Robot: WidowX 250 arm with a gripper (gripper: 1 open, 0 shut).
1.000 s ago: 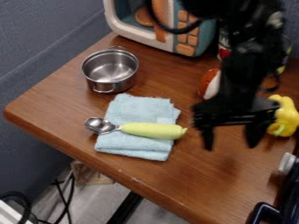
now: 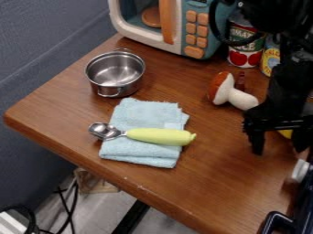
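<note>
My black gripper hangs at the right side of the table, low over the wood; its fingers are dark, and whether anything is between them I cannot tell. Part of a yellow object shows behind it. A light blue folded cloth lies near the middle-left, with a yellow-handled scoop across it. A mushroom-shaped toy in red and white lies right of centre.
A steel pot stands at the back left. A toy microwave, a tomato sauce can and a yellow can line the back. The table's middle right is otherwise clear; its left edge drops to the floor.
My arm and gripper have moved right, away from the cloth, uncovering the mushroom toy and the cans and covering most of the yellow object at the right.
</note>
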